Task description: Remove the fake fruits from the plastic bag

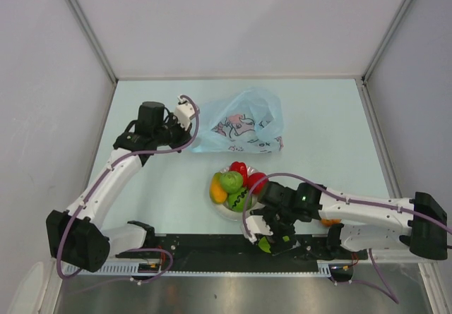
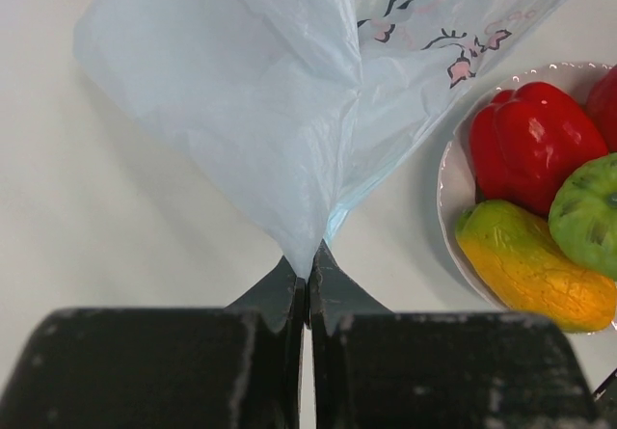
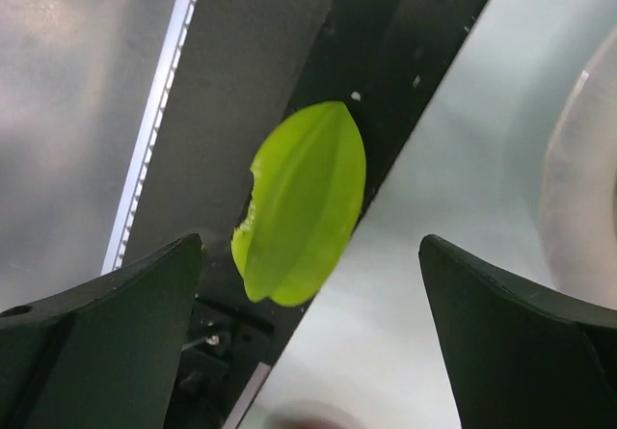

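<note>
My left gripper is shut on a corner of the light blue plastic bag, which spreads across the back of the table. My right gripper is open above a green fruit, likely a starfruit, lying on the dark strip along the table's front edge. A bowl holds several fake fruits: a red pepper, a yellow mango, a green fruit, a watermelon and a red fruit.
An orange-red fruit lies at the front right, partly hidden by the right arm. The bowl's rim sits close to the right gripper. The back right part of the table is clear.
</note>
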